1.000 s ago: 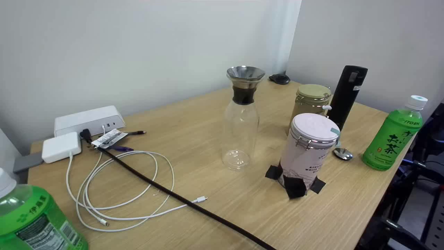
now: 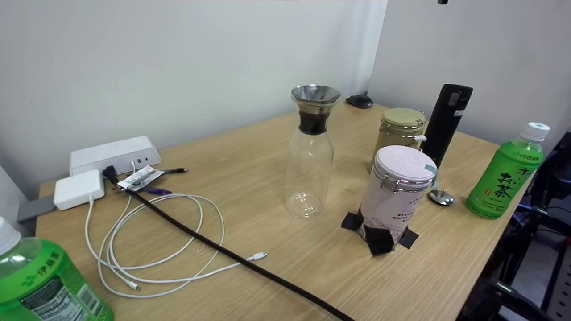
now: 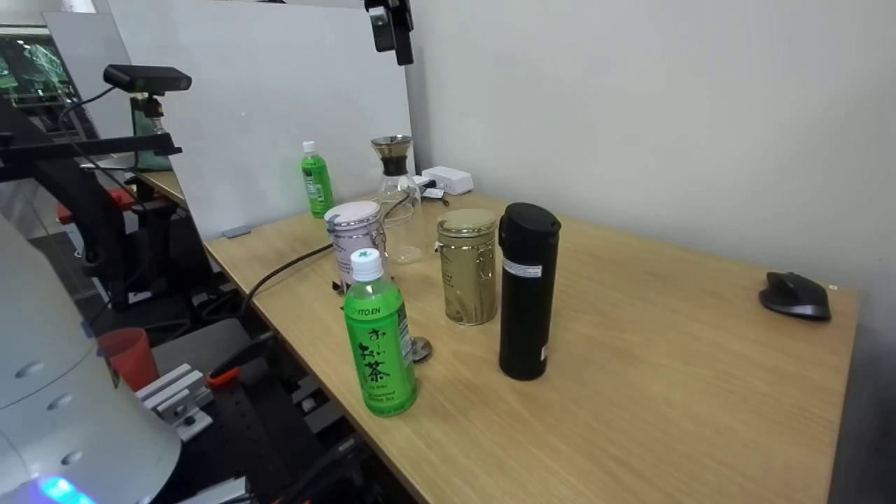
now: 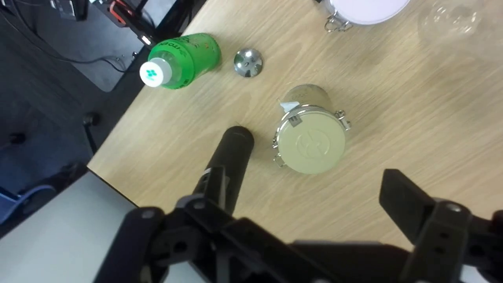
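Observation:
My gripper stands open in the wrist view, its two dark fingers wide apart with only bare table showing between them. Beyond the gap lies the yellow-green clasp tin (image 4: 311, 141), seen from above with its lid shut. The black tumbler (image 4: 234, 151) stands beside it, partly hidden behind the left finger. In exterior view 2 the gripper (image 3: 393, 35) hangs high above the table, well clear of everything. The pink tin (image 2: 399, 198) is held down by black tape. A glass carafe (image 2: 309, 166) with a metal funnel top stands beside it.
A green tea bottle (image 3: 379, 344) and a small metal lid (image 4: 248, 63) sit near the table's front edge. Another green bottle (image 2: 51, 278), white cables (image 2: 203, 275) and a black cable (image 2: 278, 279) occupy the other end. Open table surrounds the black mouse (image 3: 794, 295).
A small dark tip, apparently of my gripper, now shows at the top edge of exterior view 1. The objects on the table have not moved.

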